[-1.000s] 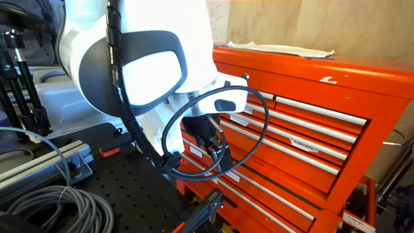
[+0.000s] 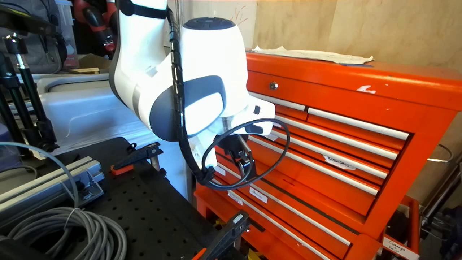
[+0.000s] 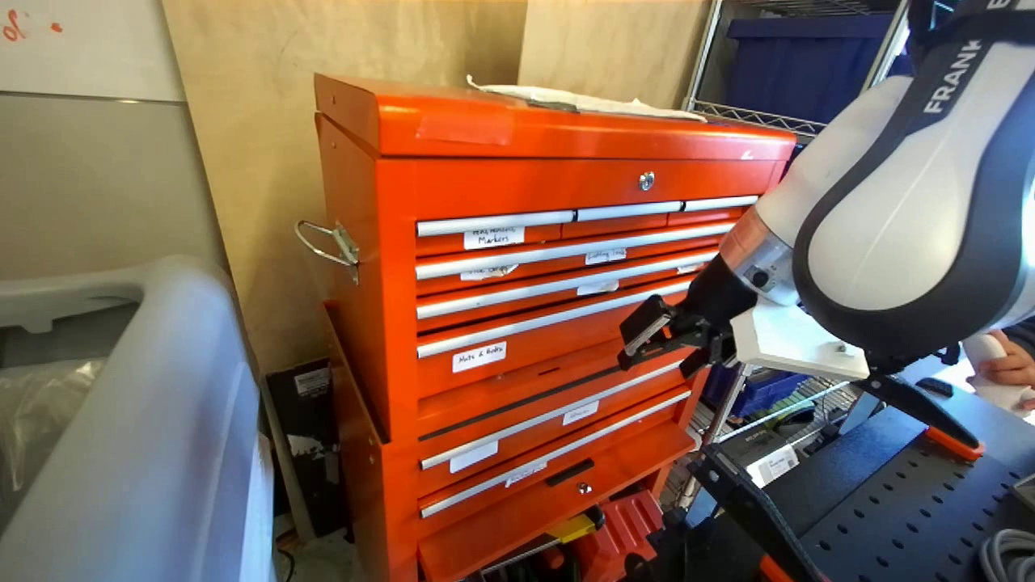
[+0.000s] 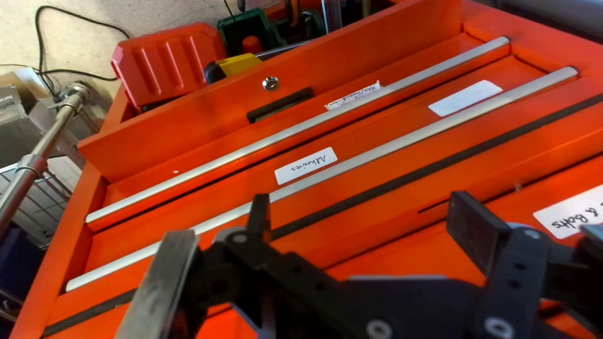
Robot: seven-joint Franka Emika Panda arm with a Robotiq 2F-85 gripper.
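My gripper is open, its black fingers [image 4: 477, 230] wide apart with nothing between them. It hangs in front of the red tool chest [image 3: 349, 213], by the lower drawers on the chest's right half in exterior view 2. All drawers look closed, each with a long silver handle. In the wrist view, the handle of the drawer labelled Adhesives [image 4: 305, 165] runs diagonally just beyond my left finger. A second handle [image 4: 294, 134] lies past it. Whether a finger touches the chest cannot be told. In exterior view 1 a looping black cable [image 2: 286, 145] partly covers the gripper.
A black perforated table [image 2: 143, 208] carries a coiled grey cable [image 2: 93, 225] and clamps [image 2: 229, 234] at its edge. Below the drawers, a red case [image 4: 169, 62] and tools sit in an open tray. A white cloth [image 3: 582, 100] lies on top of the chest.
The arm has moved away from the exterior view 1 camera and looks smaller there. Its upper part has shifted right, uncovering the blue-white bin behind it. The drawers look the same.
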